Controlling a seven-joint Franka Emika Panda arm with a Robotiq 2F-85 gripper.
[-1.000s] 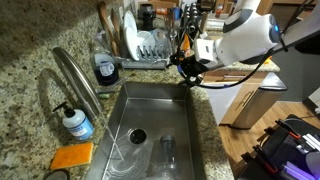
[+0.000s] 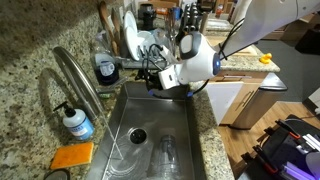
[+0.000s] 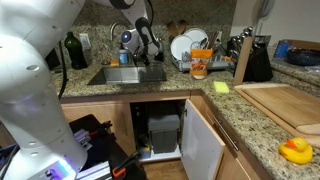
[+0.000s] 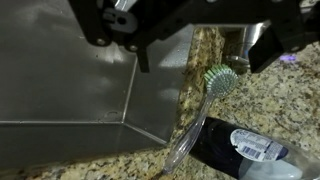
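Observation:
My gripper stands open in the wrist view, with two dark fingers wide apart. Between and below them lies a dish brush (image 4: 212, 85) with pale green bristles and a clear handle, on the counter at the sink's edge. Beside it a dark bottle (image 4: 225, 148) with a white label is partly cut off. In exterior view 1 the gripper (image 2: 153, 83) hangs over the far end of the metal sink (image 2: 130, 112), right of the dark bottle (image 2: 105, 68). Its fingertips are too small there to make out.
A clear object (image 2: 168, 155) lies in the sink. Along the left are the faucet (image 2: 78, 80), a blue soap bottle (image 2: 78, 122) and an orange sponge (image 2: 72, 155). Plates fill the dish rack (image 3: 192, 48) behind. A cutting board (image 3: 275, 100) and a yellow duck (image 3: 297, 150) sit farther right.
The arm has swung left in exterior view 1, from the counter at the sink's far right corner to above the sink's far end. The other objects stay put.

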